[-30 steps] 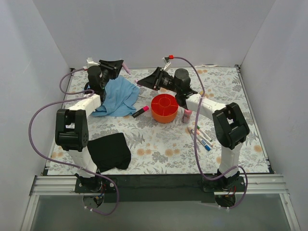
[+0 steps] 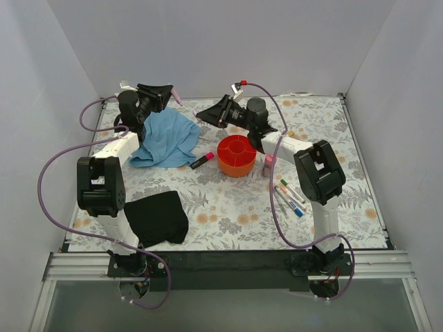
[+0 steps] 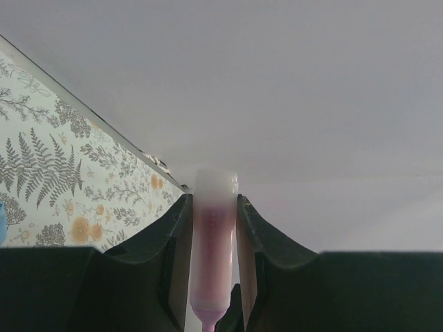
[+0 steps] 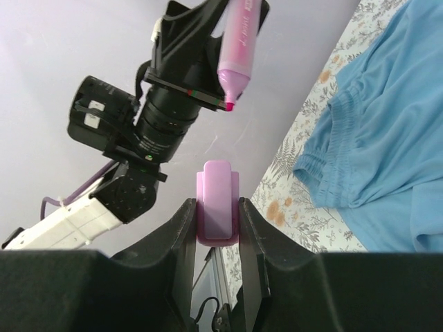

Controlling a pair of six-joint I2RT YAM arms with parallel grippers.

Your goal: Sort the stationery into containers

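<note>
My left gripper is shut on a pink marker at the back of the table. In the right wrist view this marker hangs with its bare reddish tip pointing down. A pink cap sits between the fingertips of my right gripper, clear of the marker. An orange-red round container, divided into compartments, stands below and right of that gripper. Just right of the container is a pink cylindrical object, partly behind the right arm's cable.
Several pens and markers lie at the right beside the right forearm. A dark marker with a pink end lies left of the container. A blue cloth and a black cloth cover the left side. The front middle is free.
My left gripper has shifted slightly left with the marker. The right arm's elbow has swung a little left, while the cap has stayed nearly in place and apart from the marker.
</note>
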